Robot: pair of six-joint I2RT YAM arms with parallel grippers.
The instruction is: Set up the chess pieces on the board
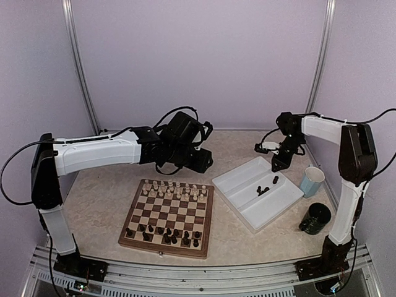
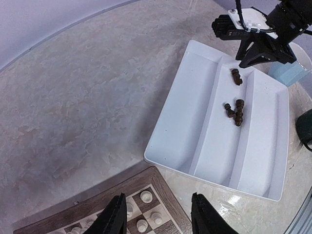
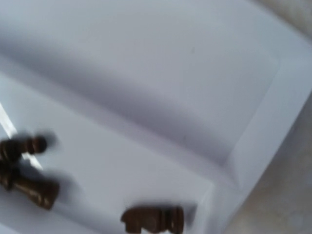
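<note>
The wooden chessboard (image 1: 164, 213) holds white pieces along its back rows and dark pieces along its front. In the white divided tray (image 2: 175, 126), several dark pieces lie in the middle compartment, among them a knight (image 3: 151, 219) and a tall piece (image 3: 36, 187). My left gripper hangs raised above and behind the board, open and empty in its wrist view. My right gripper (image 1: 278, 162) is low at the tray's back edge. Its fingertips are out of sight in the right wrist view, and whether it holds anything cannot be seen.
A light blue mug (image 1: 312, 182) stands right of the tray, with a dark mug (image 1: 314, 218) in front of it. The worktop's back left is clear.
</note>
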